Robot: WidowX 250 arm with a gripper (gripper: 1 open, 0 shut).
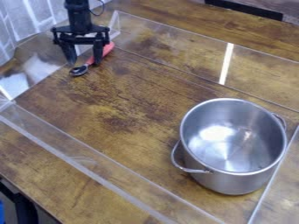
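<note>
My black gripper (80,47) is at the top left of the camera view, low over a utensil (103,52) with a pink-red handle and a dark spoon-like head lying on the wooden table. The gripper's fingers hang over the utensil; whether they are open or closed on it is too small to tell. A large steel pot (230,143) with wire handles stands at the lower right.
The wooden table (128,122) is clear between the gripper and the pot. Clear plastic edging runs along the left, front and right, and a crumpled translucent sheet (26,61) lies at the upper left.
</note>
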